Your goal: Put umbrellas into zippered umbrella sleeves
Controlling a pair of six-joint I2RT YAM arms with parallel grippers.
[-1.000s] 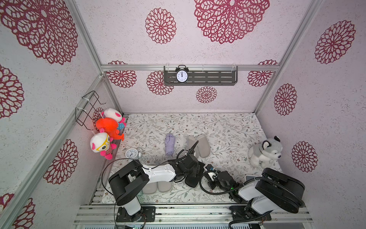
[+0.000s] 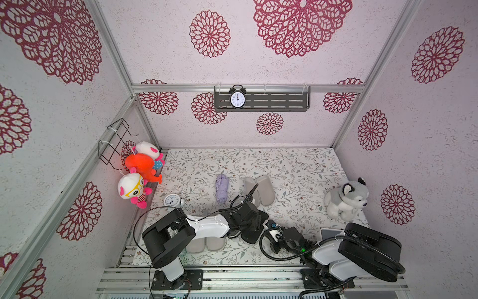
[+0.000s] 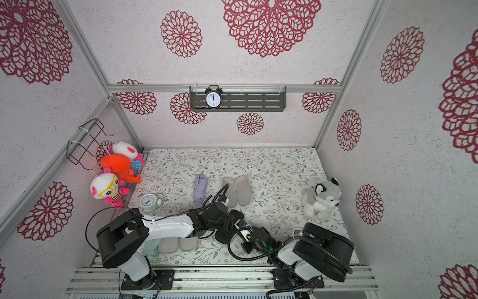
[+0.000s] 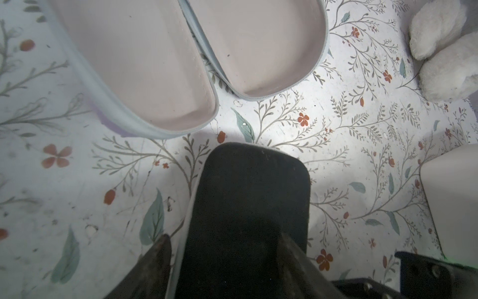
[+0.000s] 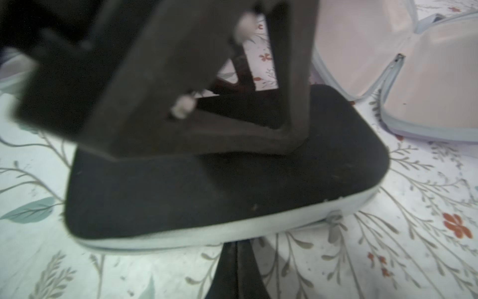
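A closed black case (image 4: 244, 199) with a pale zipper band lies mid-table. My left gripper stands over it, fingers apart; in the right wrist view one fingertip (image 5: 291, 142) appears to rest on its lid, the other is towards the far edge. On the case's near side, my right gripper is shut, nothing between its fingers. The zipper pull (image 5: 334, 218) hangs on the band to their right, clear of them. A folded lavender umbrella (image 2: 221, 189) lies further back. An open case (image 2: 267, 190) with beige insides sits beyond the black one.
Another open case (image 2: 215, 243) lies front left, under the left arm. A white clock (image 2: 172, 200) stands at the left, a husky plush (image 2: 346, 199) at the right. The back of the table is otherwise clear.
The fingers of my right gripper closed without catching the zipper pull on the black case. My right gripper has slid along the case's near side, towards the front of the table. The left gripper stays put.
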